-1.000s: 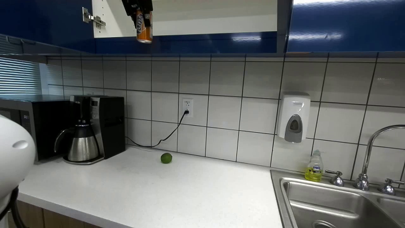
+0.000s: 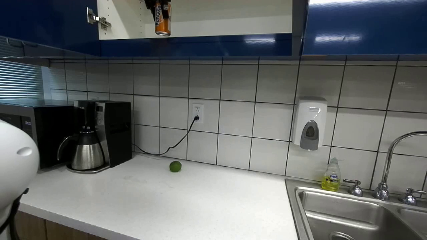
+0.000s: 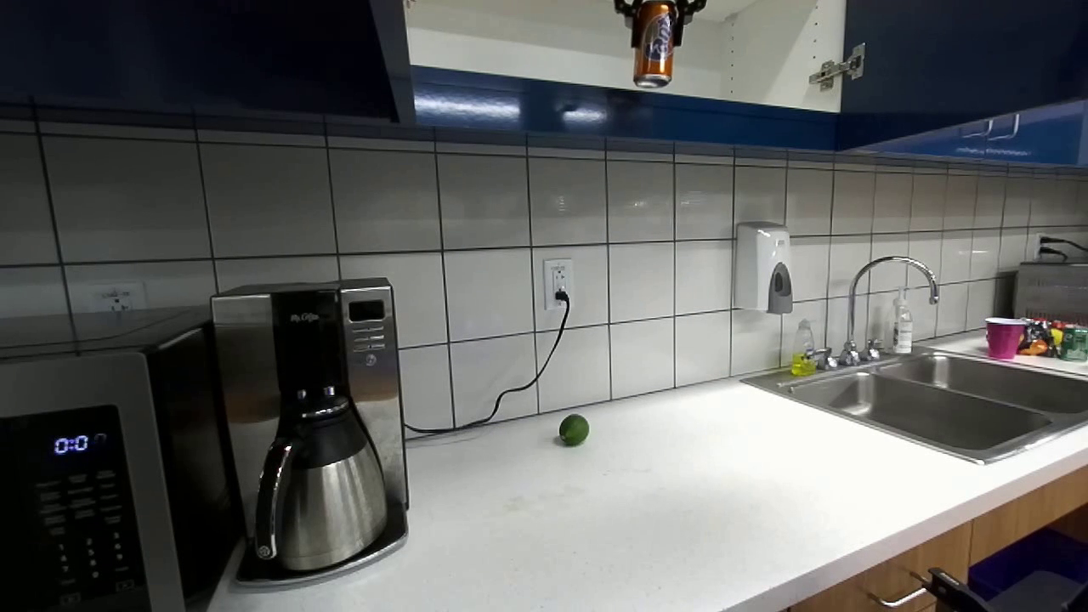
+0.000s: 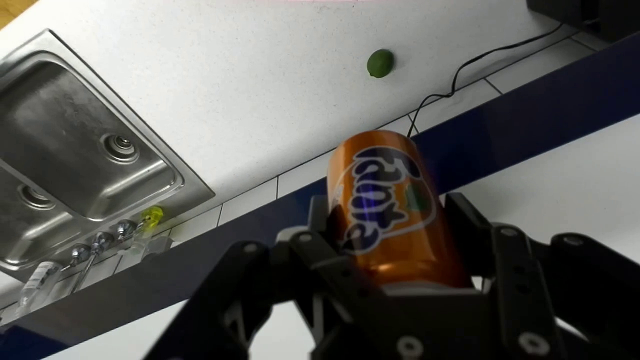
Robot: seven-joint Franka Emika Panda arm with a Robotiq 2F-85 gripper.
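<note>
An orange Fanta can (image 2: 163,24) is held upright at the mouth of the open upper cabinet (image 2: 228,28), its base a little above the cabinet's blue bottom edge in exterior view 1. My gripper is shut on the can, one finger on each side of it. In exterior view 2 the same can (image 3: 654,46) hangs in front of the white cabinet interior (image 3: 541,36), with the black fingers (image 3: 637,31) at its upper part. Whether it is past the front edge or just before it, I cannot tell.
On the white counter (image 3: 673,490) below lies a green lime (image 3: 574,429). A coffee maker (image 3: 326,428) and a microwave (image 3: 92,459) stand to its left; the sink (image 3: 918,398) is to the right. A hinged blue door (image 3: 959,71) bounds the cabinet opening.
The can and my gripper have risen and moved right in exterior view 1. The can's base was over the blue edge before and now shows above it. The grip is unchanged.
</note>
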